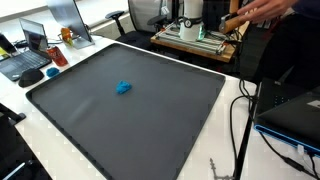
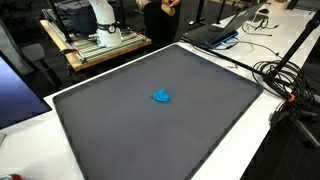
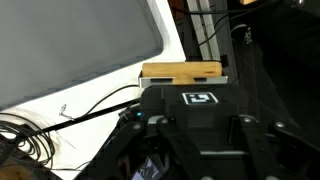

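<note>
In the wrist view, my gripper is shut on a tan, wood-like block (image 3: 160,72), which lies across the front of the dark gripper body. The finger surfaces are too dark to make out. A small bright blue object (image 1: 124,87) rests alone on the large grey board, well apart from the block. From the other side, the same blue object (image 2: 160,96) shows near the board's far part. It is outside the wrist view.
The grey board (image 1: 80,115) has wide bare areas around the blue object. Black cables (image 3: 95,108) run over the white surface beside it. A laptop (image 1: 36,40) and a red item (image 1: 57,56) stand at the left, with a wooden-edged stand (image 1: 195,43) at the back.
</note>
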